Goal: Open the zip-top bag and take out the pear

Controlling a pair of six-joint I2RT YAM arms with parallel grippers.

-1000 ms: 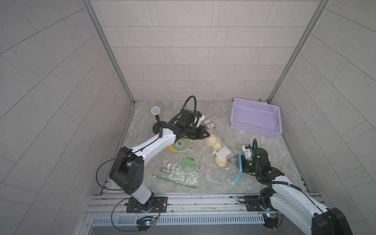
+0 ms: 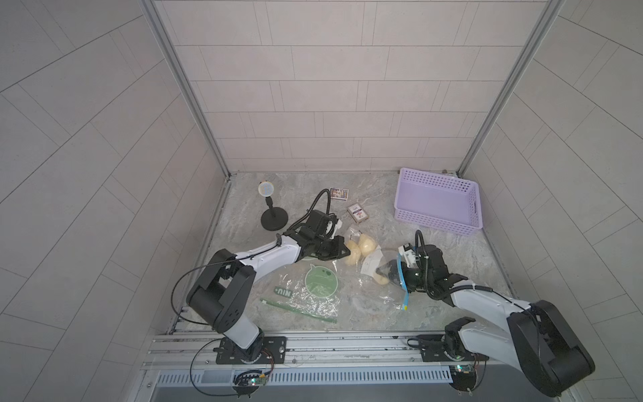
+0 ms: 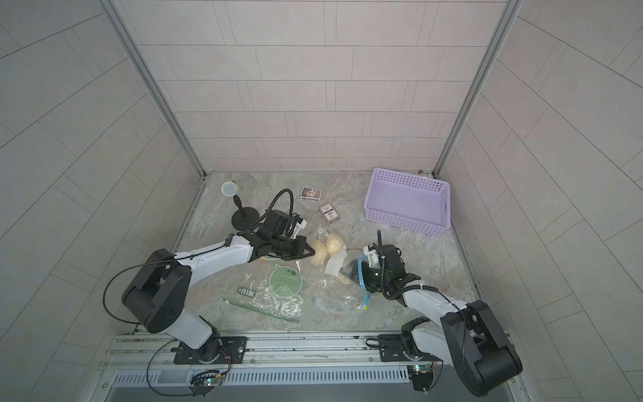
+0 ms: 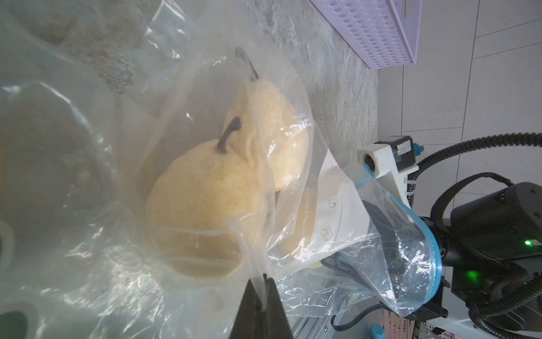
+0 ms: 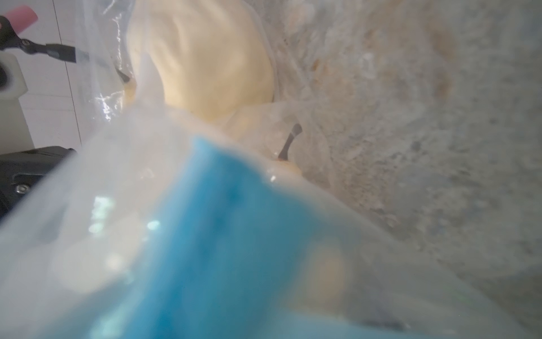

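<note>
The clear zip top bag, with a blue zip edge (image 2: pixel 401 273), lies on the table with several pale pears inside. In the left wrist view one pear (image 4: pixel 197 209) is close, a second pear (image 4: pixel 276 132) sits behind it, and a third pear (image 4: pixel 302 223) is partly covered by the white label (image 4: pixel 338 209). My left gripper is shut on a fold of the bag's film beside the pears. My right gripper (image 2: pixel 389 269) reaches through the bag's mouth beside the third pear; film and blur hide whether its fingers are apart. In the right wrist view the blue zip (image 5: pixel 225 237) covers its fingers.
Another clear bag with a green zip strip (image 2: pixel 298 311) and a green round item (image 2: pixel 321 281) lies at front left. A lilac basket (image 2: pixel 438 224) stands back right. Card boxes (image 2: pixel 357 213) and a black stand (image 2: pixel 274 218) are at the back.
My left gripper has moved toward the front and a little left, pulling the bag's film and pears along. The right gripper has moved left, deeper into the bag, toward the third pear.
</note>
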